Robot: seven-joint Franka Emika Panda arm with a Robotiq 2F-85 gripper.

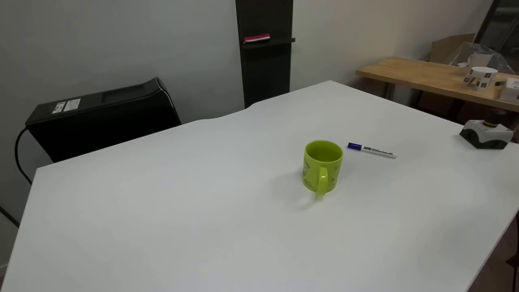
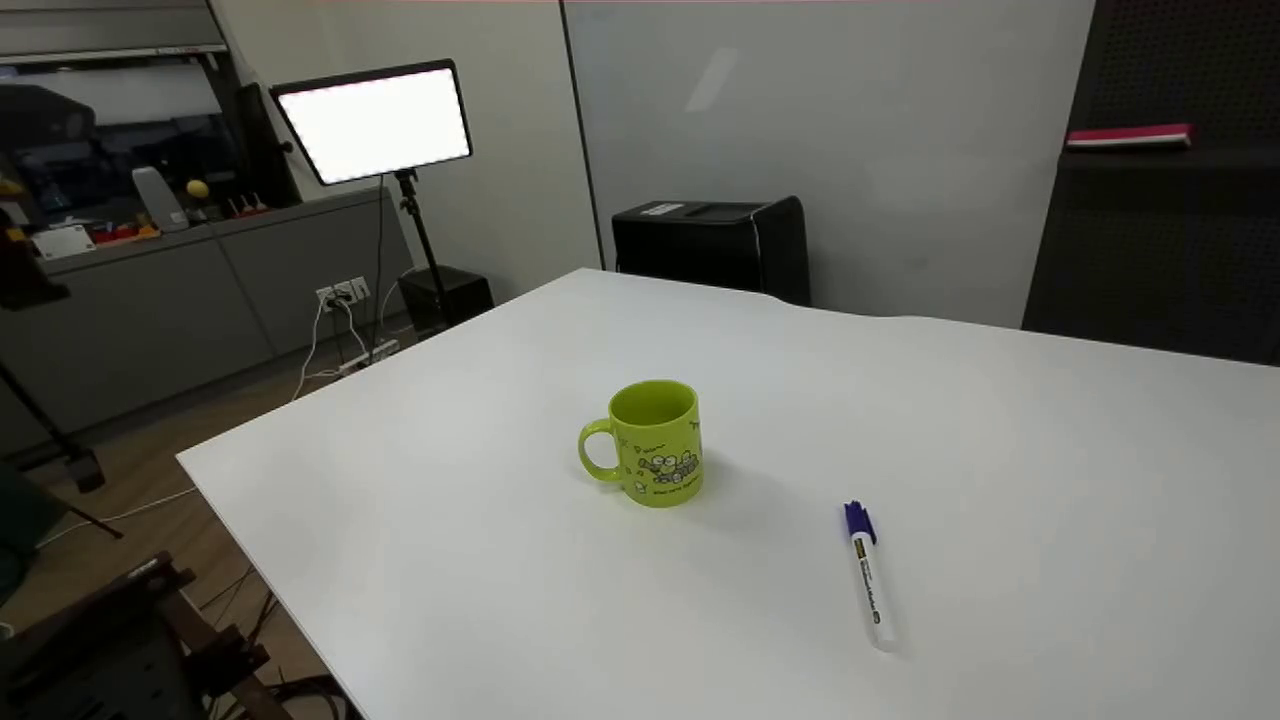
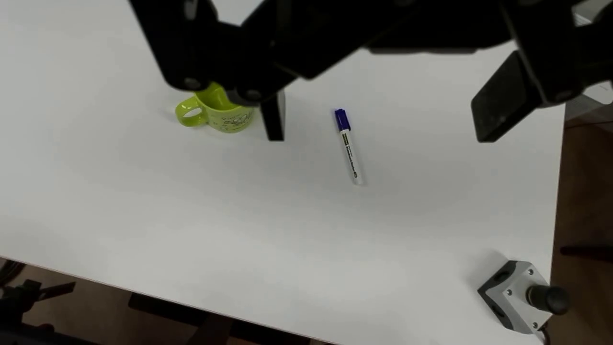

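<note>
A lime-green mug (image 1: 315, 170) with small dark drawings stands upright on the white table. In the second exterior view the mug (image 2: 654, 450) has its handle to the left. A white marker with a purple-blue cap (image 1: 372, 150) lies apart from it; that marker (image 2: 870, 582) is nearer the camera in the second view. Only the wrist view shows my gripper, dark and open, with its fingers wide apart. The marker (image 3: 350, 150) appears on the table below the gap between them. The left finger partly covers the mug (image 3: 230, 118).
A grey-and-black box with a dark knob (image 3: 520, 296) sits near a table corner. A black case (image 1: 104, 117) stands beyond the far edge. Much of the white table (image 1: 170, 209) is bare.
</note>
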